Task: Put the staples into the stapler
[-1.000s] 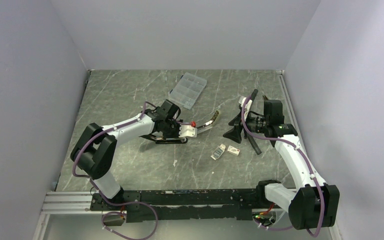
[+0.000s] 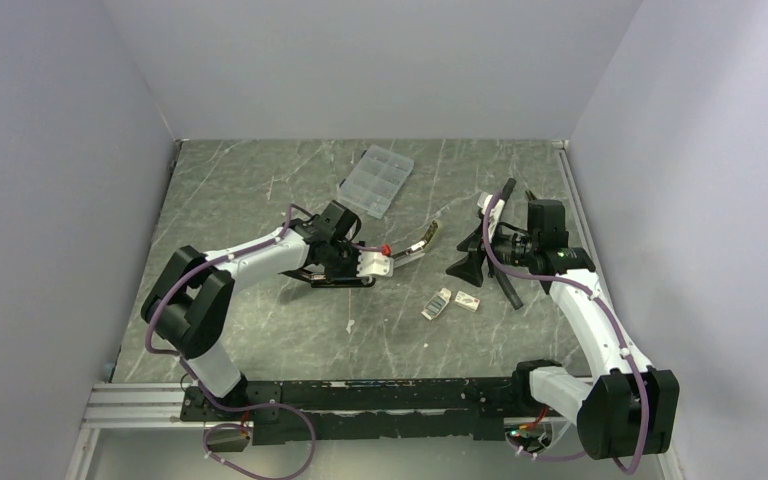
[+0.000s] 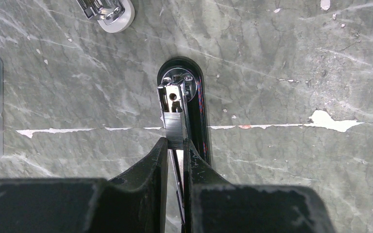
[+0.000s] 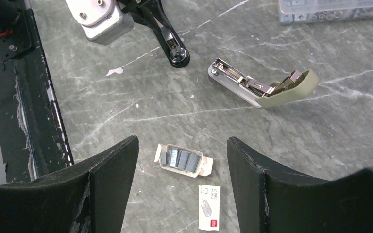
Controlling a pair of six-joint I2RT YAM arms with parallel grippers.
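The black stapler (image 3: 205, 121) lies opened on the grey tabletop, its silver magazine (image 3: 172, 99) exposed. In the left wrist view a grey strip of staples (image 3: 175, 127) is between my left gripper's fingertips, over the magazine, behind its front end. My left gripper is right over it, with the fingertips close against the strip's two sides; whether they still pinch it, I cannot tell. An open tray of staple strips (image 4: 182, 160) rests on the table, below my right gripper in the right wrist view. That gripper is open and empty, apart from everything.
An olive stapler (image 4: 291, 94) lies opened to the right of the black one. A small white box (image 4: 209, 208) sits beside the staple tray. At the back stands a clear compartment case (image 2: 375, 182). The front middle of the table is mostly bare.
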